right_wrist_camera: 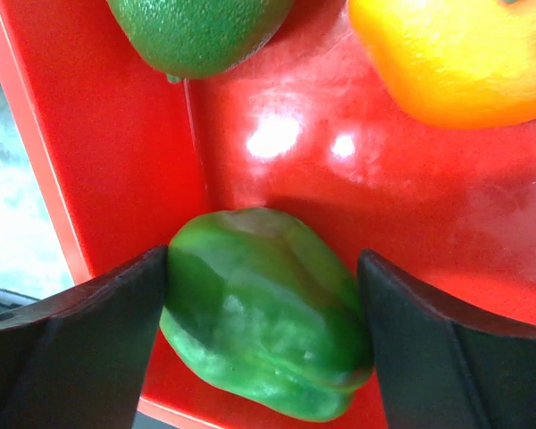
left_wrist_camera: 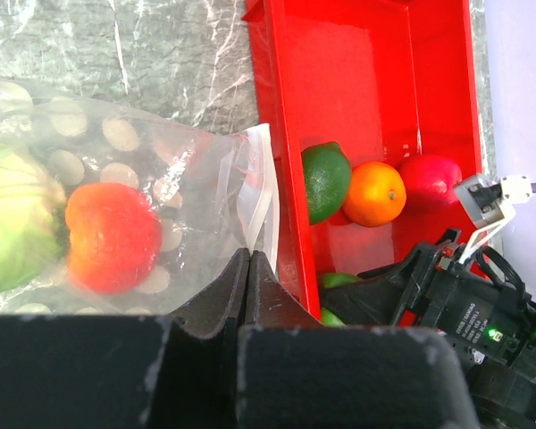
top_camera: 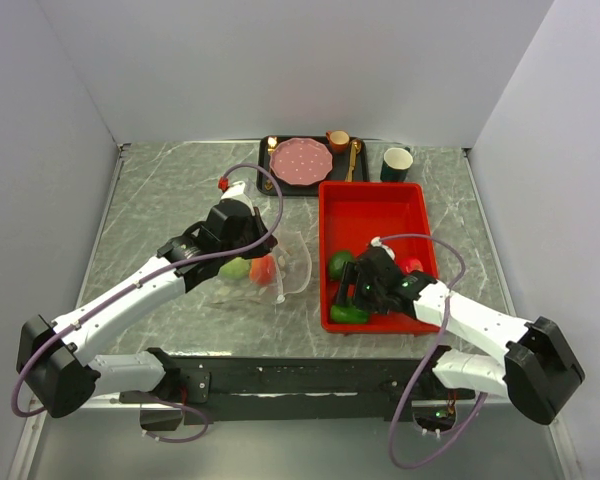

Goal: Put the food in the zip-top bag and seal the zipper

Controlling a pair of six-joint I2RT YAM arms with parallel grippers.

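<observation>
The clear zip top bag lies left of the red bin, with a pale green, lettuce-like item and a red tomato-like item inside. My left gripper is shut at the bag's mouth, where the white zipper edge runs up to its fingertips; it appears to pinch that edge. Down in the bin, my right gripper straddles a green bell pepper. Its fingers stand part open, one finger on each side, close against the pepper; firm contact cannot be made out. The pepper rests in the bin's near left corner.
Inside the red bin are also an avocado or lime, an orange fruit and a red fruit. Behind stand a tray with a pink plate and a dark cup. The bin's far half is empty.
</observation>
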